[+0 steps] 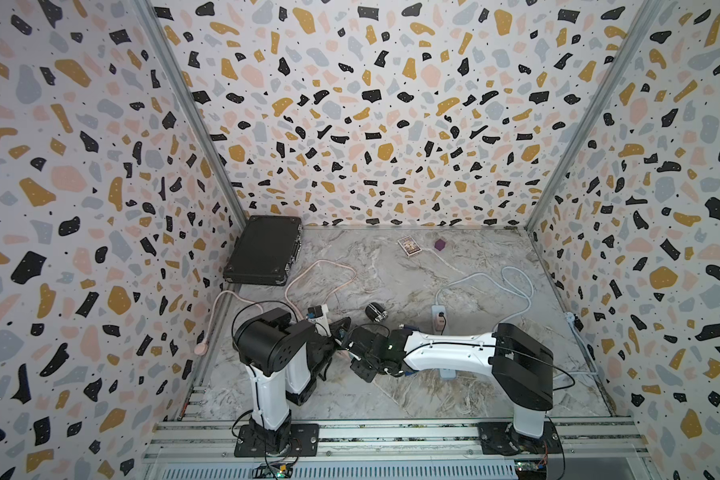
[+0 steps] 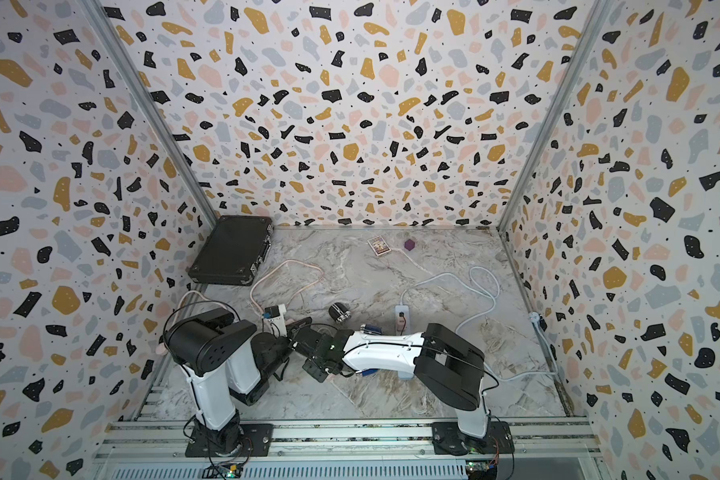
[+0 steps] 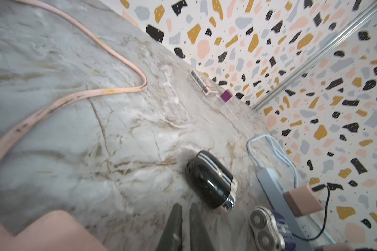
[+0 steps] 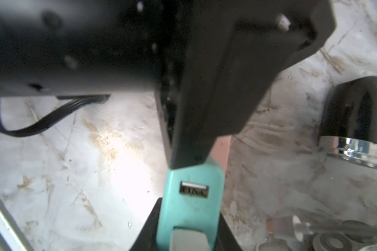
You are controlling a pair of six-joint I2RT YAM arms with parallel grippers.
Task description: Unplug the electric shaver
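Note:
The shaver (image 3: 266, 228), silver and purple with round heads, lies at the lower right of the left wrist view; its heads (image 4: 335, 242) just show at the bottom of the right wrist view. Left gripper points down over the marble, its fingers parallel with a narrow empty gap. Right gripper has a finger on each side of a teal block (image 4: 192, 175) with a small slot; how firmly it is gripped cannot be told. Both grippers meet near the table's middle, hiding what is beneath. A slim plug-like piece (image 4: 284, 228) hangs close to the right wrist camera.
A black and chrome device (image 3: 209, 179) lies near both grippers. A blue power strip (image 1: 438, 310) with a pink adapter (image 3: 303, 200) and black cable is to the right. A black case (image 1: 264, 249) stands back left. The back centre is mostly clear.

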